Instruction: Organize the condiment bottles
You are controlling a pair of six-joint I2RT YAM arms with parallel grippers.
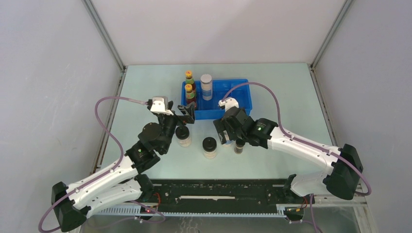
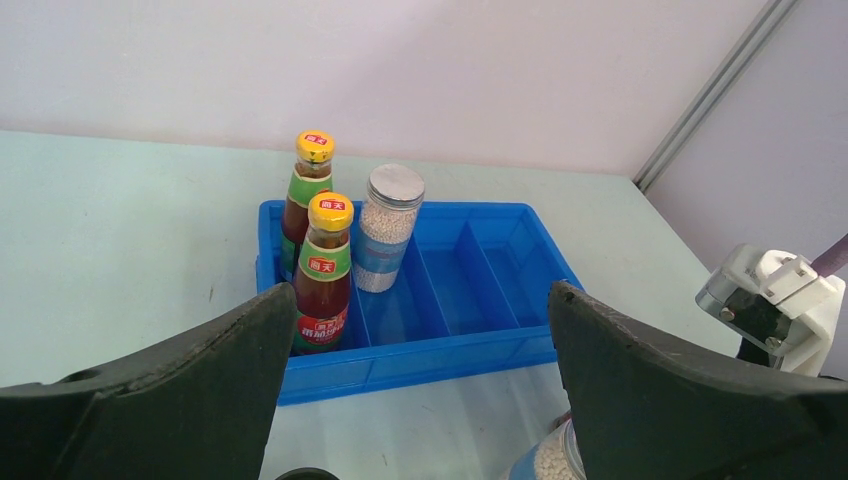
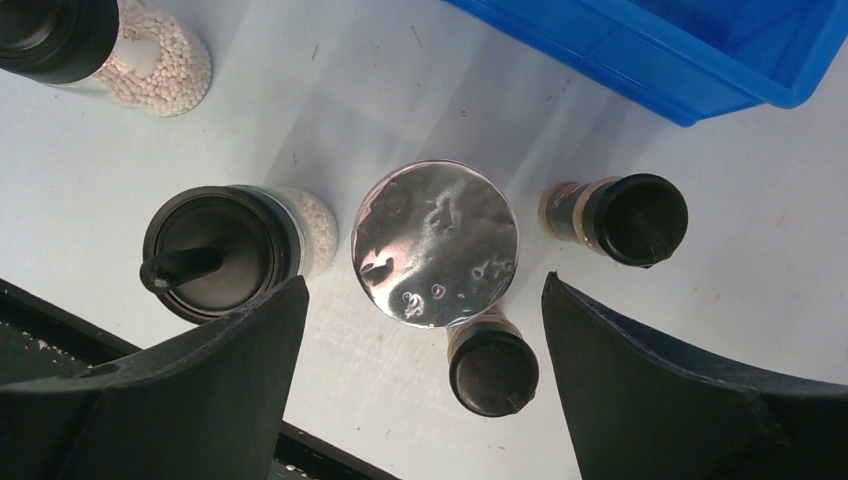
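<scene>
The blue divided box (image 2: 430,360) holds two yellow-capped sauce bottles (image 2: 322,290) in its left compartment and a silver-lidded canister (image 2: 388,230) in the one beside it. My left gripper is open and empty, in front of the box's left part. My right gripper also stands open, above a second silver-lidded canister (image 3: 436,245) on the table, seen from straight overhead with no grip on it. Two small black-capped shakers (image 3: 495,370) (image 3: 640,220) stand close to that canister. Two black-lidded jars (image 1: 183,136) (image 1: 210,147) stand to its left.
The box's right compartments (image 2: 505,270) look empty. The table is clear right of the box and along its left side (image 1: 138,102). The dark front rail (image 1: 214,194) borders the table.
</scene>
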